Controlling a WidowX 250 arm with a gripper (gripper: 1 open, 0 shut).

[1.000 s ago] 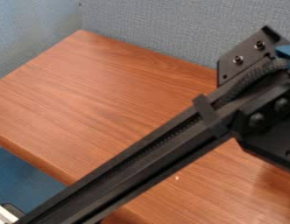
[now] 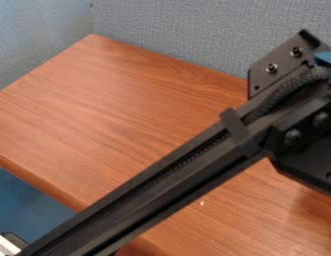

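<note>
A black robot arm [image 2: 195,165] runs diagonally across the camera view, from the bottom left up to a bolted black housing with a blue part at the right edge. The gripper's fingers cannot be made out in this view. Beneath the arm lies a wooden tabletop [image 2: 114,110]; no objects are clearly visible on it apart from a tiny pale speck near the lower middle.
Grey-blue padded walls [image 2: 175,30] stand behind and to the left of the table. The table's left edge drops to a blue area at the lower left, with a small white item [image 2: 4,243] in the corner. The upper-left tabletop is clear.
</note>
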